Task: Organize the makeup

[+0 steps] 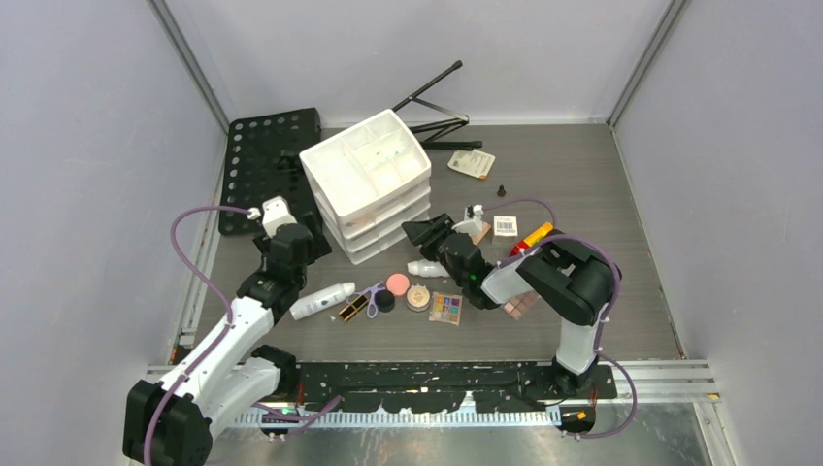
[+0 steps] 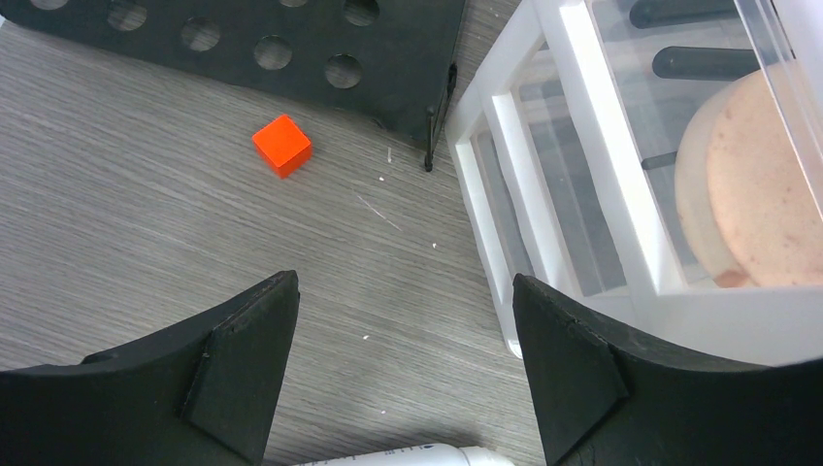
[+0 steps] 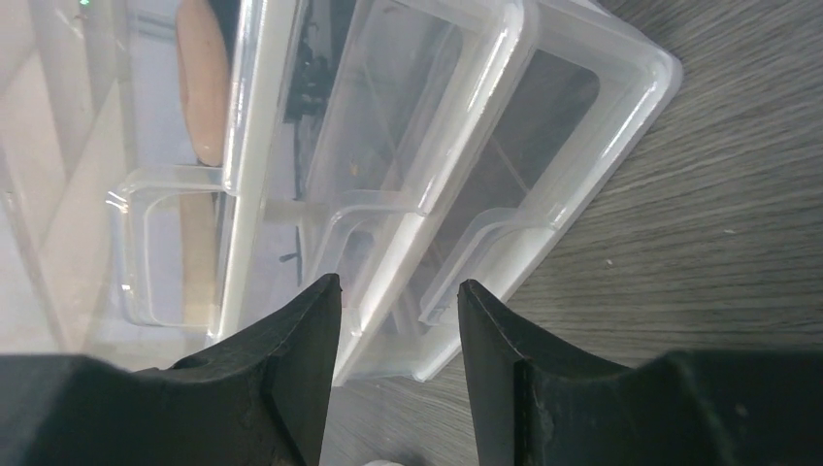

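A white drawer organizer [image 1: 369,160] stands askew at the back centre, with clear drawer fronts [image 3: 408,116]. My right gripper is open, low beside its right drawers. My left gripper stands apart at the organizer's left, nothing between its fingers. Makeup lies in front: pink compact [image 1: 398,284], black jar [image 1: 384,301], powder compact [image 1: 418,297], eyeshadow palette [image 1: 445,309], white bottle [image 1: 322,301], second bottle [image 1: 428,268], gold-black case [image 1: 353,309] and scissors [image 1: 373,296].
A black perforated board [image 1: 247,165] lies at back left, with an orange cube [image 2: 281,146] near it. A folded black stand [image 1: 437,121], card [image 1: 471,163], white box [image 1: 505,226] and yellow item [image 1: 534,233] are around. The right back table is clear.
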